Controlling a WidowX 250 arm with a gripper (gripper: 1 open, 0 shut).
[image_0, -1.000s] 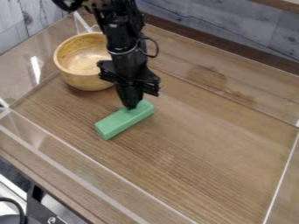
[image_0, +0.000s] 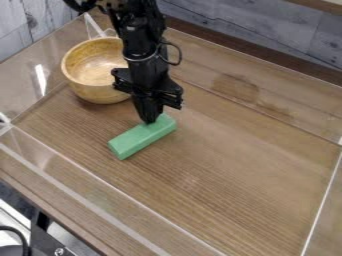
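The black robot arm reaches down from the top of the view, and its gripper (image_0: 156, 112) is over the upper end of a green rectangular block (image_0: 136, 141) lying flat on the wooden table. The gripper looks shut, its tip at or just above the block; whether it touches is not clear. A round tan bowl (image_0: 88, 58) sits to the upper left of the gripper, partly behind the arm.
The wooden table (image_0: 247, 160) is clear to the right and in front of the block. Its left edge runs along the left of the view, with a dark cable at the lower left corner.
The arm and gripper have shifted very slightly; the block lies in about the same place.
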